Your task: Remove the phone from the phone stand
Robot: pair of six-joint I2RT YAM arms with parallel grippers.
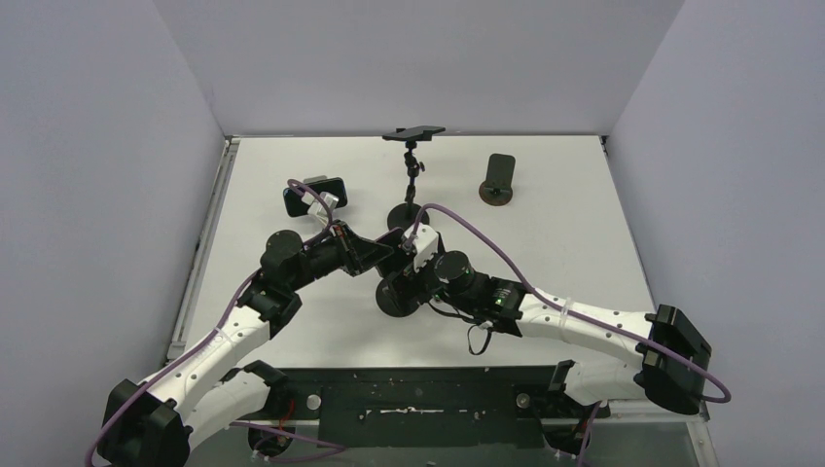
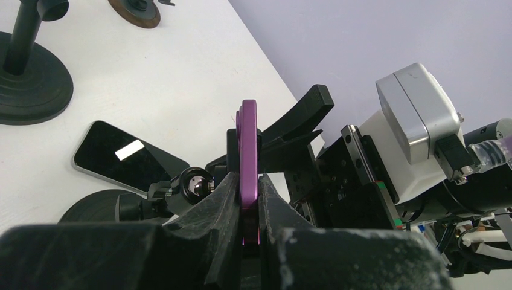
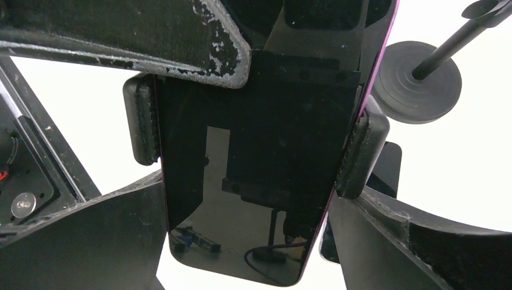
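Note:
The phone [image 3: 253, 151] has a dark screen and a thin purple edge, and it sits between the black side clamps [image 3: 365, 151] of its stand. In the left wrist view its purple side [image 2: 248, 145] is gripped by my left gripper, which is shut on it. A finger of that gripper crosses the screen's top left in the right wrist view. My right gripper stands part open, a finger on each side of the phone below the clamps; whether they touch it, I cannot tell. The stand's round base [image 1: 394, 304] shows under both grippers.
Another phone [image 2: 124, 160] lies flat on the table close by. A tall stand's base [image 1: 408, 216] is just behind. A stand holding a phone [image 1: 331, 199] is at the left, and a small stand [image 1: 498, 175] at the back right. The table's right side is clear.

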